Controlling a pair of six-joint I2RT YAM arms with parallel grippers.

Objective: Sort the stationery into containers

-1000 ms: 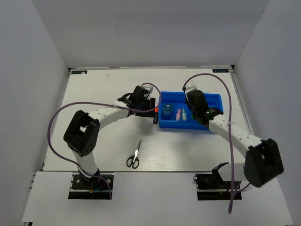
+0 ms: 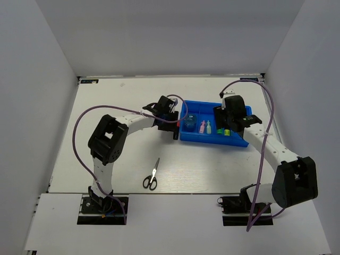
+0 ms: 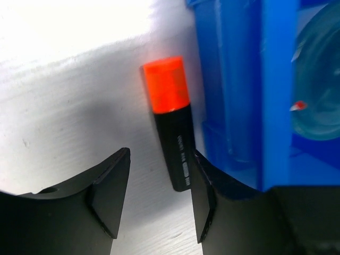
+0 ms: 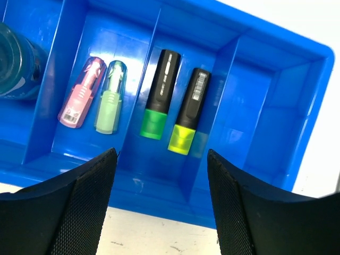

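A black highlighter with an orange-red cap [image 3: 172, 114] lies on the table just outside the left end of the blue compartment box [image 2: 212, 139]. Above it is my left gripper, fingers apart; one fingertip overlaps the highlighter's lower edge in view, and whether they touch I cannot tell. My right gripper hangs open over the box, empty. One compartment holds a green-ended highlighter [image 4: 159, 95] and a yellow-ended highlighter [image 4: 190, 110]. A pink bottle [image 4: 82, 93] and a pale green bottle [image 4: 111, 98] share another. Scissors [image 2: 151, 181] lie on the table.
A round blue-green container [image 2: 189, 122] occupies the box's left compartment. The rightmost compartment [image 4: 244, 117] looks empty in the right wrist view. Open table surrounds the scissors, and the box wall stands close beside the orange-capped highlighter.
My left gripper has shifted right, over the orange-capped highlighter. The right gripper has moved right above the box. The scissors have stayed put; the box's left end appears slightly shifted.
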